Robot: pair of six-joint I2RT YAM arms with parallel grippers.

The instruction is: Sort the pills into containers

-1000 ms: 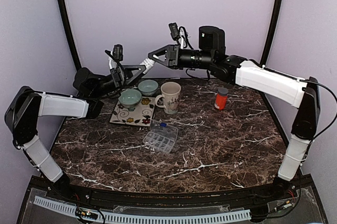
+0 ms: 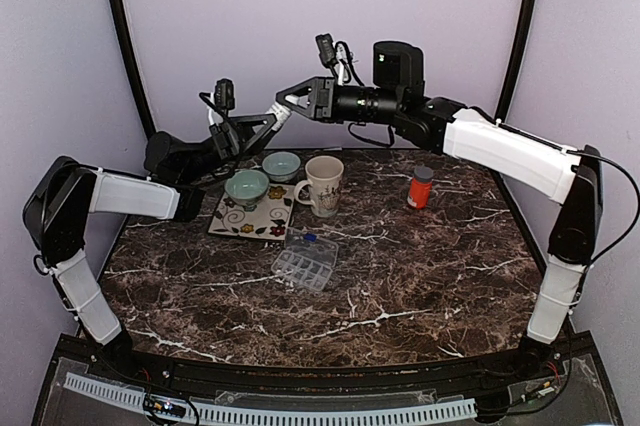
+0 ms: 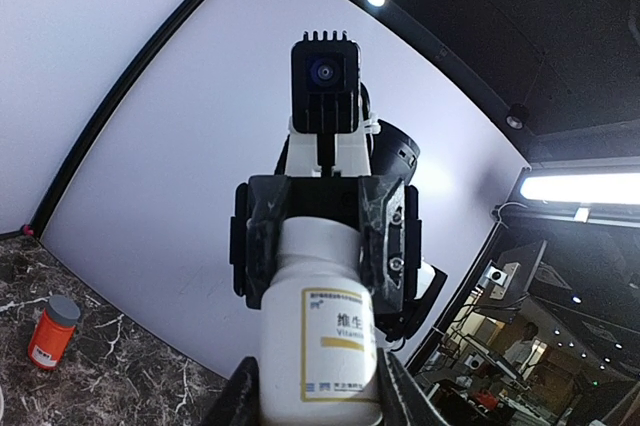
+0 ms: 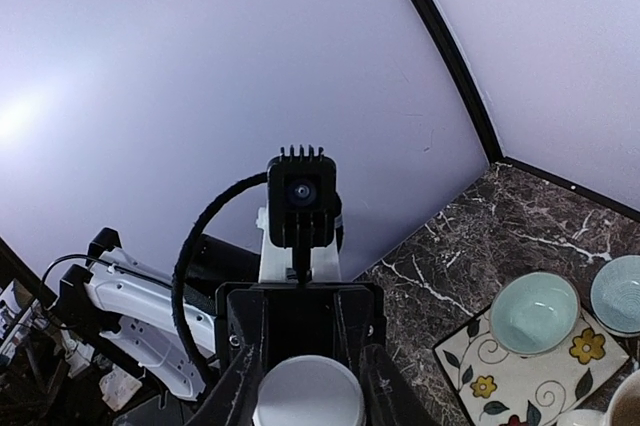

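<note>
A white pill bottle (image 3: 320,356) with a yellow-edged label is held in the air by my left gripper (image 2: 272,122), which is shut on its body. Its white cap (image 4: 310,394) points up and toward my right gripper (image 2: 291,101). In the left wrist view the right fingers (image 3: 384,246) stand on both sides of the cap, part open. An orange bottle with a grey lid (image 2: 420,187) stands on the table at the right. The clear compartment box (image 2: 304,262) lies with its lid open in the middle; whether pills are inside is too small to tell.
Two pale green bowls (image 2: 246,187) stand at the back left, one on a flowered tile (image 2: 226,221). A patterned mug (image 2: 324,186) is beside them. The front and right of the marble table (image 2: 420,286) are largely clear.
Both grippers and the white bottle have risen slightly over the last second. The right arm has shifted a little left. Objects on the table have stayed put.
</note>
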